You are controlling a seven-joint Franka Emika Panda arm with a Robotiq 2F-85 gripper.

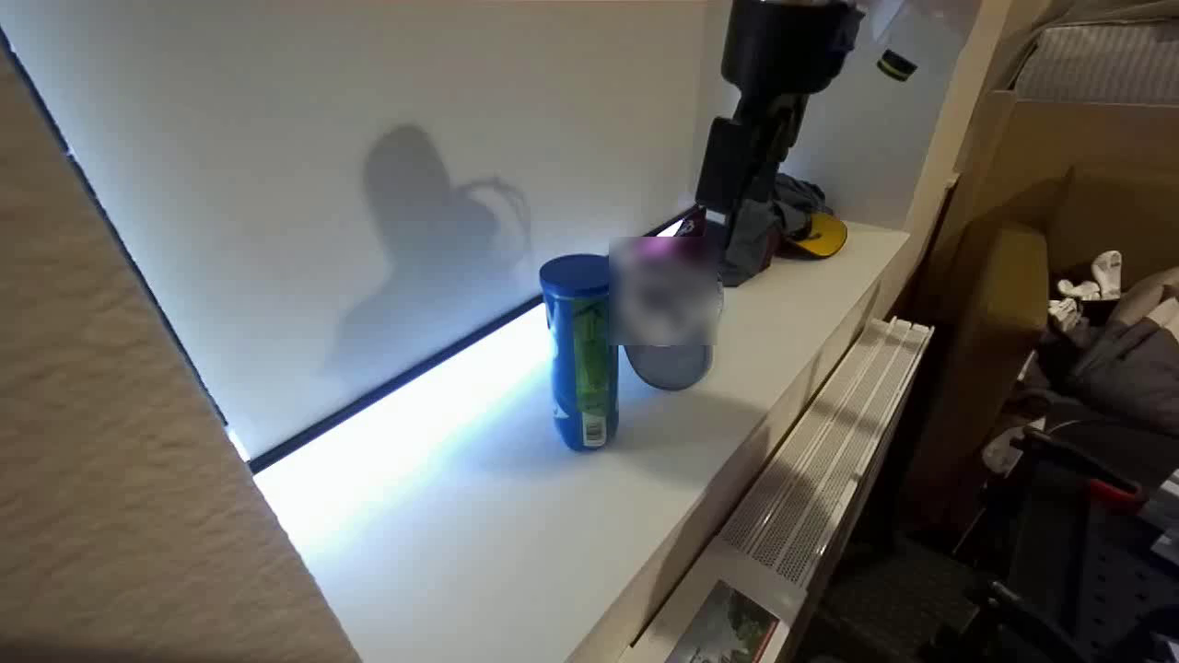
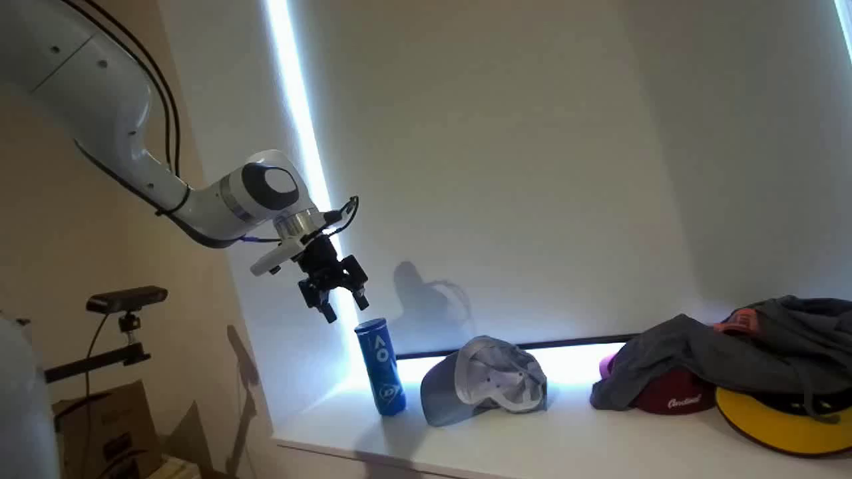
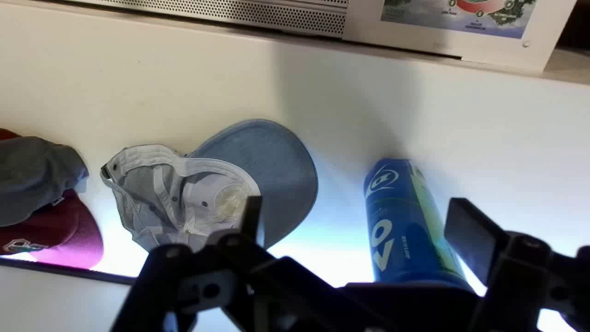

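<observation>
Upright on the white sill stands a blue tennis-ball can [image 2: 381, 368], with a green strip down one side in exterior view 1. A grey-blue cap [image 2: 484, 382] lies upside down beside it, its bill [image 3: 269, 171] turned toward the can in the wrist view. My gripper [image 2: 345, 311] hangs open above and slightly left of the can in exterior view 2, touching nothing. From the wrist, the can [image 3: 406, 227] shows between the two spread fingers, nearer the right one, its top hidden by the gripper body. A blurred patch covers part of the cap in exterior view 1.
More caps and grey cloth [image 2: 687, 355] lie farther along the sill [image 1: 475, 552], including a yellow-billed cap [image 2: 787, 423]. A wall panel rises behind, and a radiator [image 1: 823, 453] runs below the front edge. Bare sill lies in front of the can.
</observation>
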